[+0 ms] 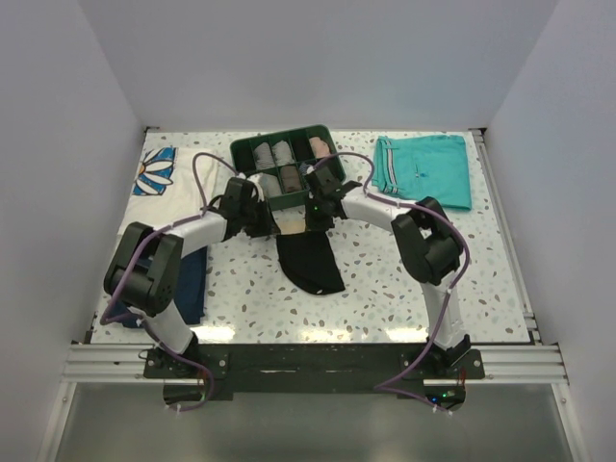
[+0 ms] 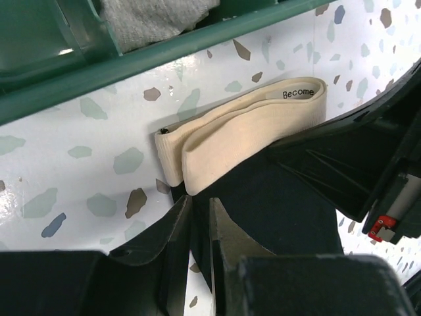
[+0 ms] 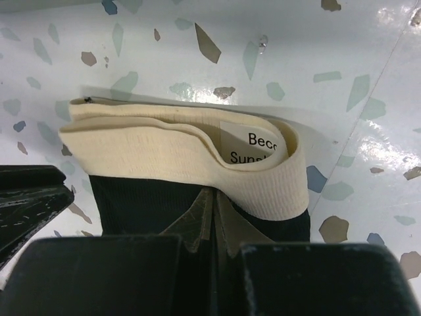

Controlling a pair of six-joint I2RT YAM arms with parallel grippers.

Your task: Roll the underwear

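The black underwear [image 1: 310,264] with its cream waistband lies in the middle of the table. In the left wrist view, the band [image 2: 240,135] is folded double, with printed lettering inside. My left gripper is nearly shut, with black cloth between its fingers just under the band's left end. Below the band [image 3: 148,145] in the right wrist view, my right gripper is shut at the cloth, and the band buckles beside its tips; the pinched layer itself is hidden. From above, the grippers stand side by side along the band.
A green divided box [image 1: 284,201] with rolled items in it stands just behind the band. A teal cloth [image 1: 428,168] lies at the back right, a white cloth [image 1: 173,192] and dark blue cloth [image 1: 192,289] at the left. Bare table spreads to the right and front.
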